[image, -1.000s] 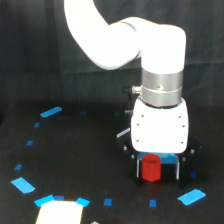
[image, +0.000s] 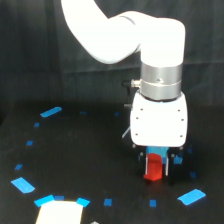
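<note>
A small red object (image: 153, 170) stands on the black table, right of centre. My white gripper (image: 154, 172) points down over it, its body hiding the far side and top. Dark fingers show on either side of the red object, close to it. Whether they touch it is too small to make out. A patch of blue (image: 160, 151) shows just above the red object, under the gripper body.
Blue tape strips and small squares mark the black table, such as the strip (image: 23, 185) at left and another strip (image: 191, 197) at right. A pale box-like thing (image: 60, 213) stands at the front left edge. The table's left and middle are otherwise bare.
The dark fingers appear closer together around the red object than before. The gripper body sits slightly left and higher. The red object has stayed in nearly the same place.
</note>
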